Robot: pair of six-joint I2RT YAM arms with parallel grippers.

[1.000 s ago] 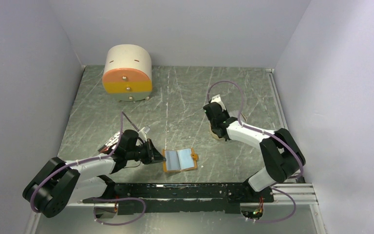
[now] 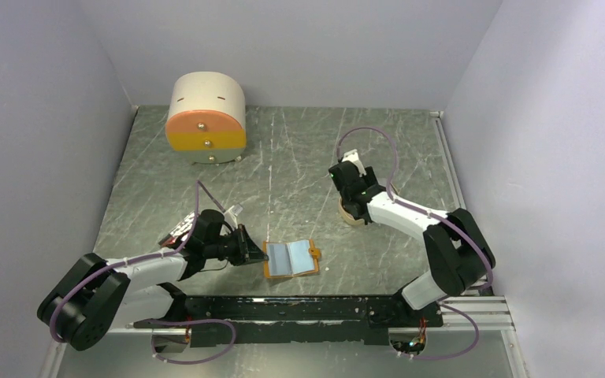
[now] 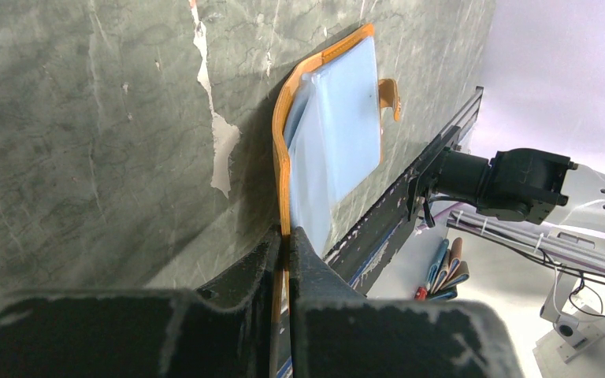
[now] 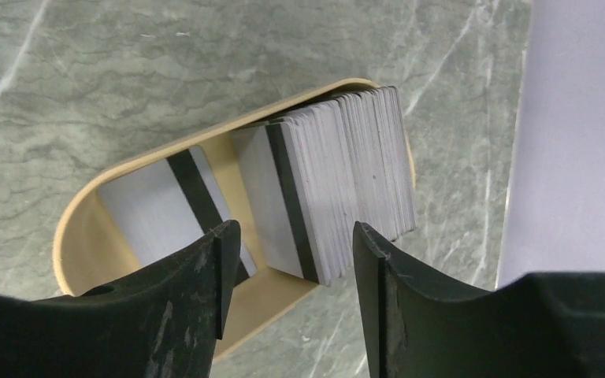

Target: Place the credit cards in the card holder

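Note:
An orange card holder (image 2: pixel 312 266) with clear pale sleeves (image 3: pixel 345 110) lies open at the front middle of the table. My left gripper is shut on its near orange edge. In the right wrist view, a beige box (image 4: pixel 83 236) holds a dense row of white cards (image 4: pixel 362 157) on the right and a card with a dark stripe (image 4: pixel 150 209) lying on the left. My right gripper is open above the box, its fingers apart with nothing visibly held between them.
A rounded cream cabinet (image 2: pixel 205 94) with coloured drawers stands at the back left. A partly hidden red-and-white item (image 2: pixel 180 230) lies behind the left arm. The back middle of the table is clear; grey walls enclose the sides and back.
My right gripper and arm have shifted very slightly over the box. The left arm and the card holder have stayed in place.

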